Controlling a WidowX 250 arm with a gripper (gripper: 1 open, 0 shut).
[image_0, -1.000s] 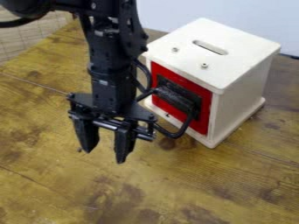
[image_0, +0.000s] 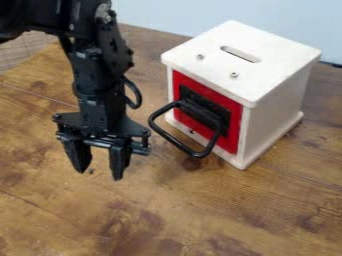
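My black gripper (image_0: 98, 160) hangs over the wooden table at the left of the camera view, its two fingers apart and pointing down with nothing visible between them. To its right stands a white wooden box (image_0: 274, 95) with a slot and two screws on top. Its red front panel (image_0: 234, 144) faces toward the gripper and carries a black fixture with a black loop handle (image_0: 199, 152) that sticks out forward. The gripper is apart from the handle.
The bare wooden table (image_0: 160, 215) is clear across the front and left. A pale wall (image_0: 160, 12) runs along the back behind the box.
The gripper has moved left and back, away from the box and its handle, rising slightly in the view. The box looks unmoved.
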